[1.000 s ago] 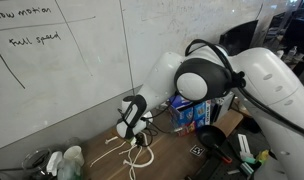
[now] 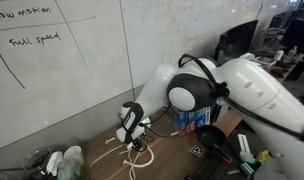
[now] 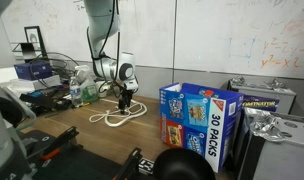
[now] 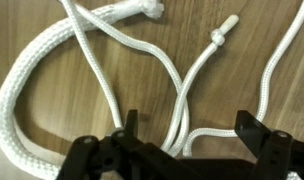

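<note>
White rope [image 4: 30, 84] lies in loose loops on the brown wooden table; in the wrist view a thick piece curves along the left and thinner cords cross the middle. One thin cord [image 4: 194, 72] ends in a small knot near the top centre. My gripper is open, its two dark fingers spread left and right over the rope, with cord strands passing below between them. In the second exterior view the rope [image 3: 116, 116] lies under the arm, and the gripper [image 3: 125, 103] points down close above it. Whether a finger touches the cord cannot be told.
A blue snack box [image 3: 197, 120] and a black pan [image 3: 182, 165] stand on the table's near side. Metal cases [image 3: 272, 140] are at the right. A whiteboard [image 2: 72, 60] closes off the back. Bare table [image 3: 142, 128] shows between rope and box.
The arm has come slightly lower over the rope, and its forearm has shifted a little. The rope looks unmoved.
</note>
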